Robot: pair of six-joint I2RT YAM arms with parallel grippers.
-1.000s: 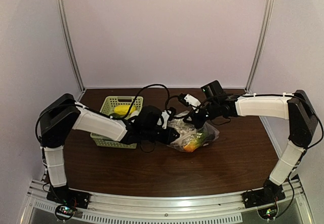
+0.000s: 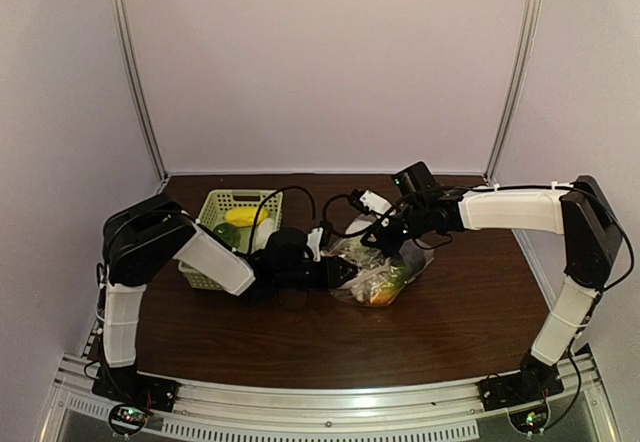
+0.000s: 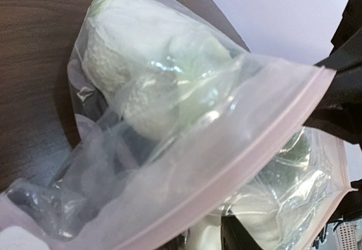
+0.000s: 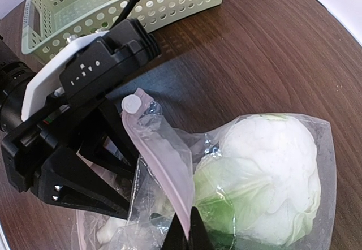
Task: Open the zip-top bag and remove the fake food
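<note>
The clear zip top bag point(image 2: 412, 262) lies right of centre on the table, its mouth spread open with a pinkish zip strip point(image 4: 161, 171). My right gripper is shut on that strip at the rim. A white cauliflower with green leaves point(image 4: 277, 176) shows through the film. An orange and green piece point(image 2: 383, 295) sits at the bag's front. From the left, my left gripper reaches into the mouth with its fingers apart. Its fingertips point(image 3: 235, 236) are mostly hidden by film in the left wrist view; a pale piece point(image 3: 205, 234) shows between them, not gripped.
Behind my left arm stands a pale green basket point(image 2: 208, 209) holding a yellow piece point(image 2: 246, 216), a green piece point(image 2: 227, 234) and a white piece point(image 2: 264, 232). The table front point(image 2: 300, 352) and far right are bare.
The left gripper's arm is now lower over the basket's front. The right arm has barely moved.
</note>
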